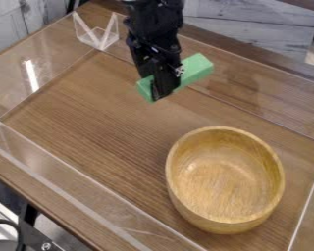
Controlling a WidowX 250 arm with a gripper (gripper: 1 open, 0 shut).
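My gripper (160,71), dark and hanging from the top of the camera view, is shut on a flat green object (188,76), held above the wooden tabletop toward the back. The gripper body covers part of the green object. A round tan bowl (226,179) sits empty at the lower right.
The table (81,147) is clear across its middle and left. A white wall or board (258,25) stands along the back. A black cable (5,224) shows at the bottom-left corner.
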